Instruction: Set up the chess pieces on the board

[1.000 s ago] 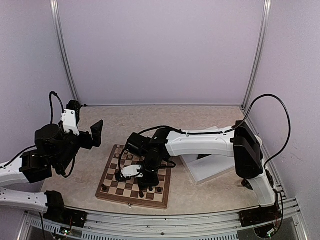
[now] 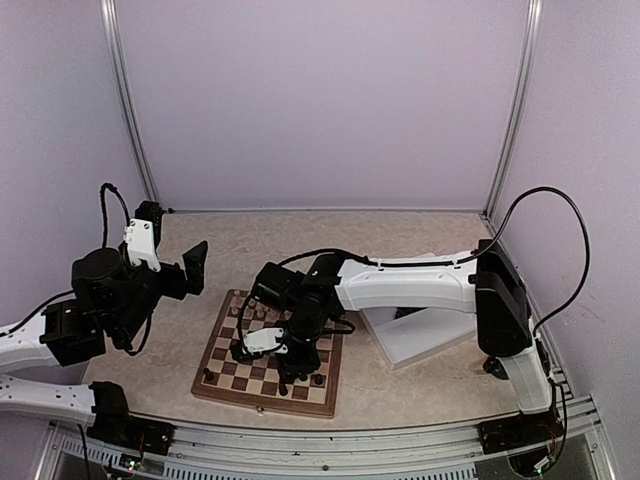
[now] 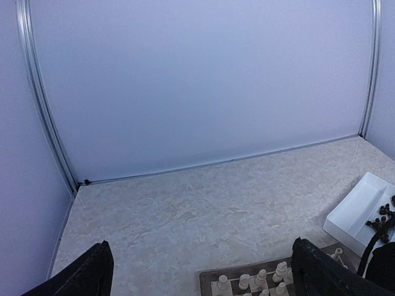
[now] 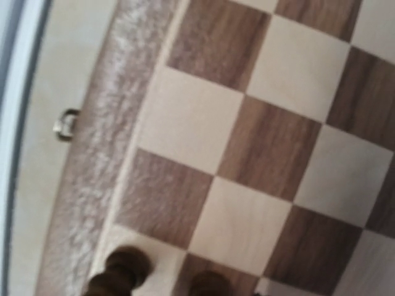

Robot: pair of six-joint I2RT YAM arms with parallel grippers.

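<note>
The wooden chessboard lies at the front centre. Light pieces stand along its far side; a few dark pieces are on the near side. My right gripper hangs low over the board's near-right part. In the right wrist view, dark pieces show at the bottom edge beside empty squares; that gripper's fingers are not clearly visible, so its state is unclear. My left gripper hangs raised left of the board, open and empty in the left wrist view.
A white tray with dark pieces sits right of the board, partly behind the right arm. The back of the table is clear. A metal rail runs along the front edge.
My right gripper rose slightly over the board, with small shifts of the arm. The left arm has not moved.
</note>
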